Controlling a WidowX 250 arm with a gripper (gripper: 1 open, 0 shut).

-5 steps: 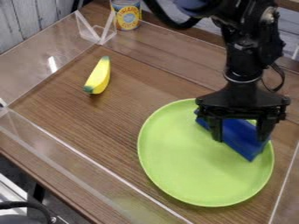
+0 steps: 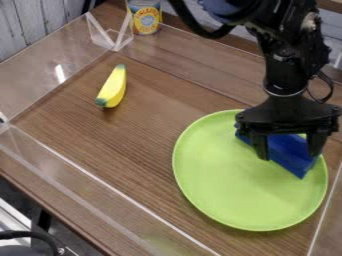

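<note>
A black robot gripper [image 2: 286, 130] reaches down from the top right over a blue block [image 2: 293, 157], which lies on the right part of a bright green plate [image 2: 221, 185]. Its fingers straddle the upper part of the block, hiding some of it; whether they are closed on it is hard to see.
A yellow toy banana [image 2: 112, 86] lies on the wooden table [image 2: 94, 150] at left. A can [image 2: 146, 14] stands at the back. Clear plastic edging runs along the left. The table's middle is clear.
The gripper, blue block and green plate have all shifted a little to the right. The banana has stayed in place.
</note>
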